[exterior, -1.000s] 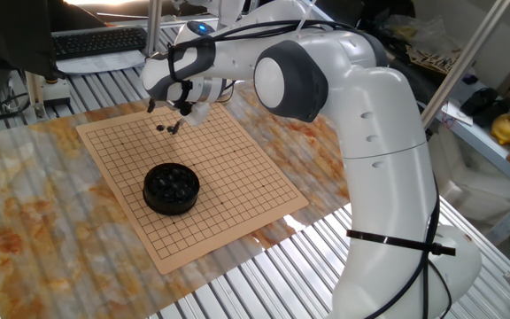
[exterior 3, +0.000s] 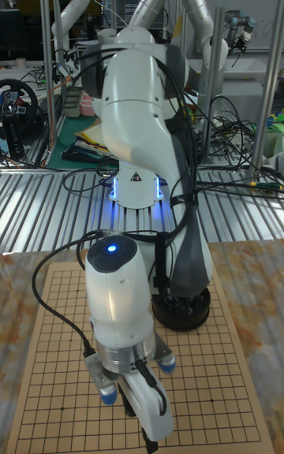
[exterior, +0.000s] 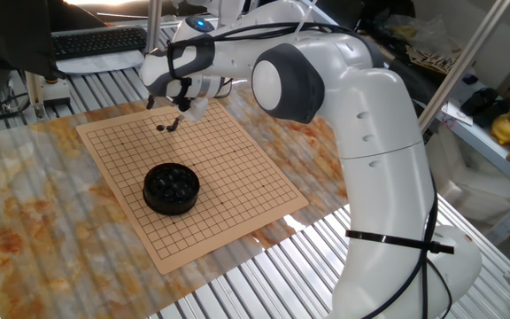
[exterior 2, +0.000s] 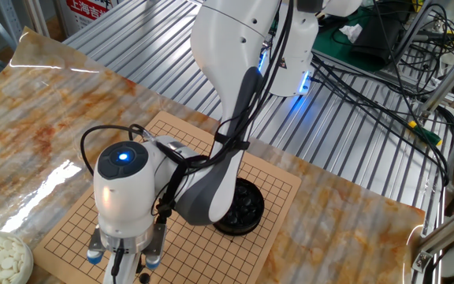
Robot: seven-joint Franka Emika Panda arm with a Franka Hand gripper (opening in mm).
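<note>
A tan board with a black grid (exterior: 228, 182) lies flat on the table. On it stands a round black bowl (exterior: 171, 190) filled with black stones; in the second exterior view the bowl (exterior 2: 240, 207) is partly behind the arm. My gripper (exterior: 175, 125) points down low over the board's far part, well away from the bowl. Beside its dark fingertips, a small black stone (exterior: 160, 128) rests on the board. A black stone (exterior 2: 144, 278) also shows by the gripper at the lower edge of the second view. The fingers' spacing and anything between them cannot be made out.
A white bowl of white stones (exterior 2: 0, 259) stands beside the board on the marbled tabletop (exterior 2: 345, 229). A keyboard (exterior: 100, 42) lies beyond the table covering. Much of the grid around the black bowl is bare.
The gripper and wrist have shifted very slightly. The black bowl and the board keep their places.
</note>
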